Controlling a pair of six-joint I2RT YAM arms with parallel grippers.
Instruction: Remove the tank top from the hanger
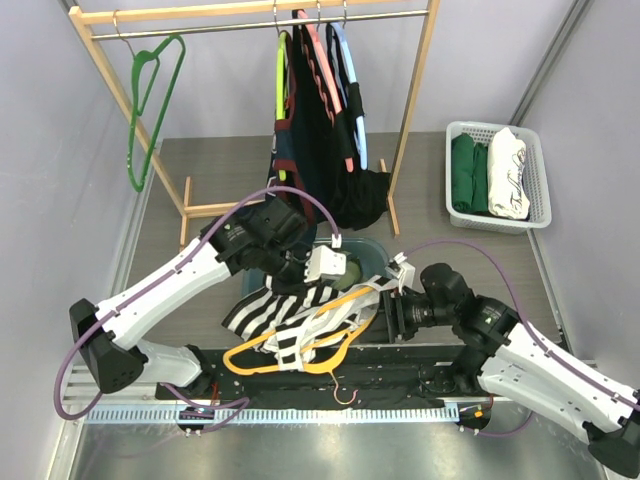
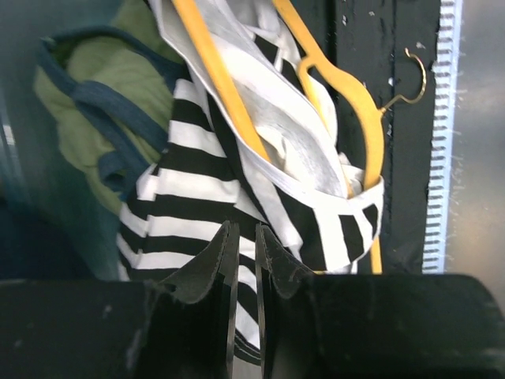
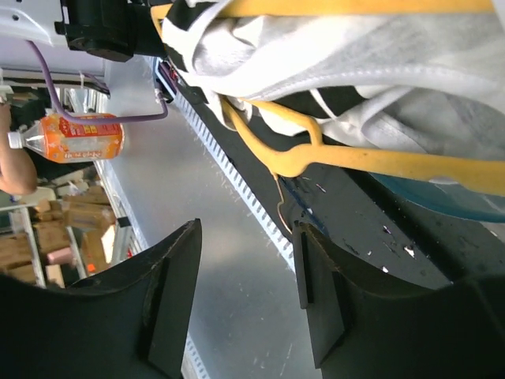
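The striped tank top (image 1: 275,312) lies bunched on the yellow hanger (image 1: 340,358) at the front edge, its white straps looped over the hanger. In the left wrist view the striped fabric (image 2: 189,207) and hanger (image 2: 363,110) lie beyond my left gripper, whose fingers are together; whether fabric is between them is unclear. My right gripper is part open at the hanger's right side, the yellow bar (image 3: 371,158) and white fabric above its fingertips, with nothing visible between them.
A teal bin (image 1: 368,250) with green fabric sits behind the garment. A rack (image 1: 405,100) holds hanging clothes and an empty green hanger (image 1: 137,120). A white basket (image 1: 540,200) of folded clothes stands at the right.
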